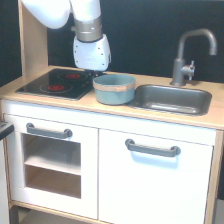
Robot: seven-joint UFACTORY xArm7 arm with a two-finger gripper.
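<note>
A grey-green pot (115,91) stands at the front of the counter, between the black cooktop and the sink, close to the sink's left edge. My white gripper (103,72) reaches down from the upper left to the pot's rear left rim. Its fingertips are small and dark and partly hidden by the rim. Whether they grasp the rim or only touch it cannot be told.
The black cooktop (60,83) with red ring marks is bare on the left. To the right lies an empty metal sink (172,100) under a grey faucet (184,62). Below, the white cabinet door (152,180) is closed.
</note>
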